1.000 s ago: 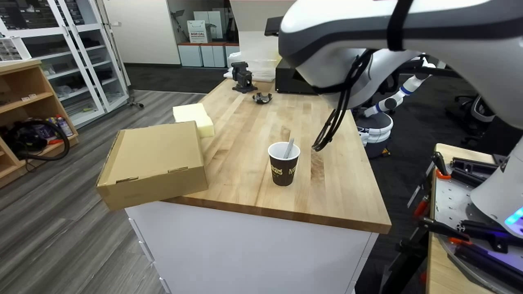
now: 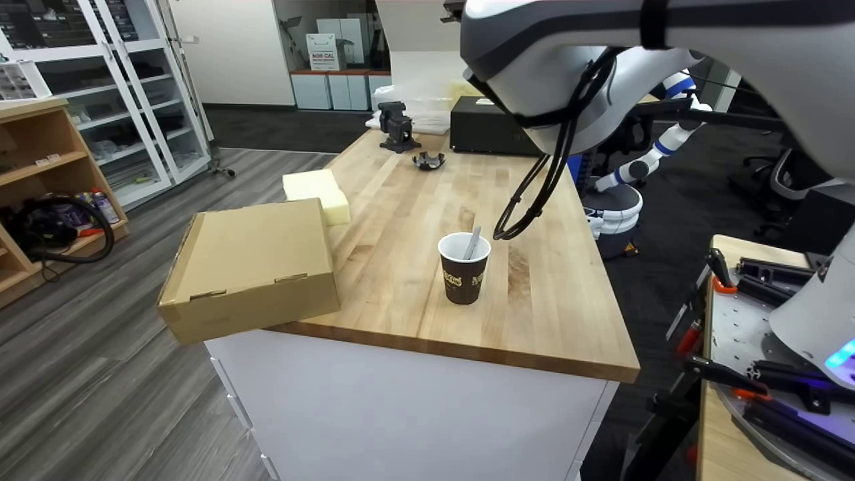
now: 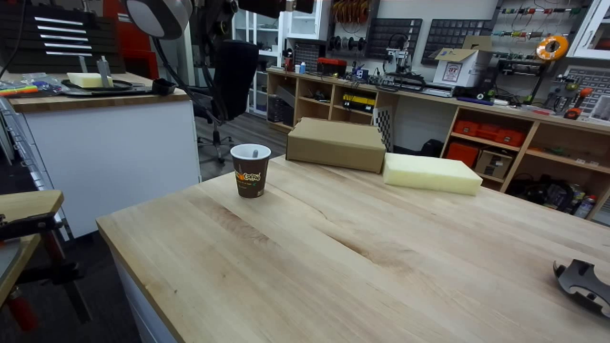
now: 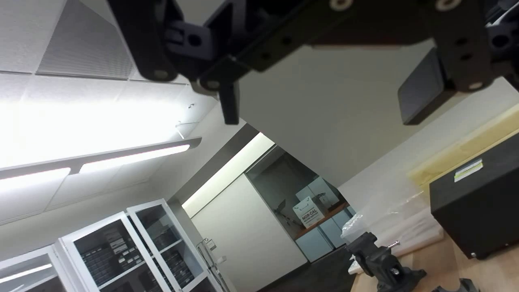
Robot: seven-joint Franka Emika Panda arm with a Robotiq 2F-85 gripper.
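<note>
In the wrist view my gripper is open, its two dark fingers wide apart with only the far wall and ceiling behind the gap. A brown paper cup (image 2: 465, 280) with a white rim stands upright near the front of the wooden table, and a grey stick-like handle (image 2: 473, 242) leans out of it. In exterior view 2 the same cup (image 3: 249, 178) is near the table's corner, with nothing touching it. The arm (image 2: 545, 88) is raised above the table's right side, and the gripper itself is mostly out of the exterior views.
A closed cardboard box (image 2: 256, 264) overhangs the table's front left edge. Behind it lies a pale yellow foam block (image 2: 316, 191). Farther back are a small black vise (image 2: 397, 128), a dark curved part (image 2: 429, 161) and a black box (image 2: 489, 128). The middle of the table (image 3: 343, 257) is bare.
The arm has risen a little in exterior view 1, and its hanging cables have swung left. The cup, box and foam are where they were.
</note>
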